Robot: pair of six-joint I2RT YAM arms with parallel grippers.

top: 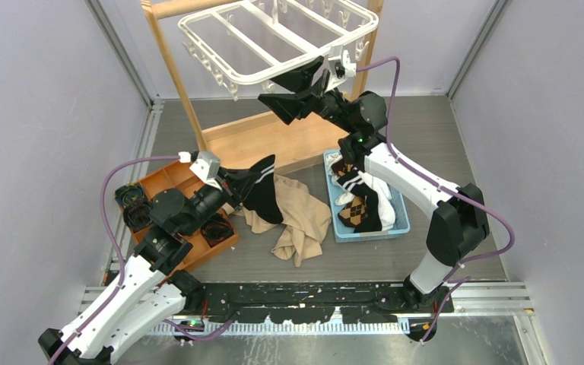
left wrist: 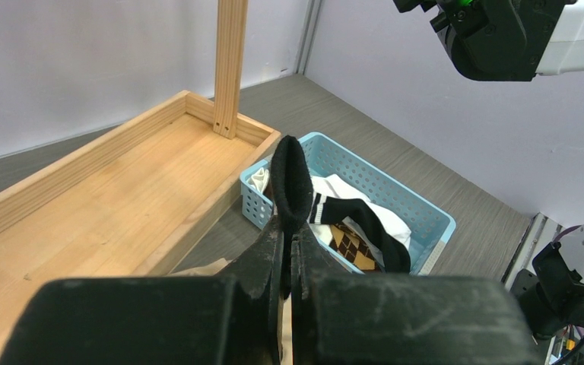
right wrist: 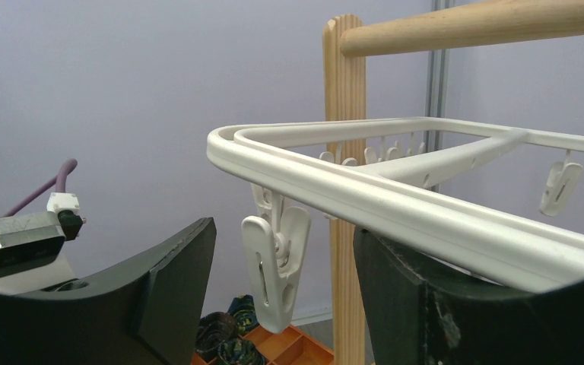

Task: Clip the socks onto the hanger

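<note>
A black sock with white stripes (top: 264, 194) hangs from my left gripper (top: 257, 176), above the floor in front of the rack. In the left wrist view my left gripper is shut on the sock (left wrist: 291, 182), whose dark top sticks up past the fingertips. Up at the front of the white hanger (top: 232, 72), my right gripper (top: 266, 90) is spread apart. The right wrist view shows a white clip (right wrist: 276, 266) between my right fingers, with a gap on either side. This clip dangles below the hanger's corner (right wrist: 232, 156) and its fingers look closed.
A blue basket (top: 372, 237) with several socks stands on the right. Beige cloth (top: 304, 217) lies on the floor, beside an orange divided box (top: 171, 179). Wooden posts (top: 179, 84) and a low tray (top: 274, 141) form the rack. Other clips (right wrist: 561, 186) hang around the hanger.
</note>
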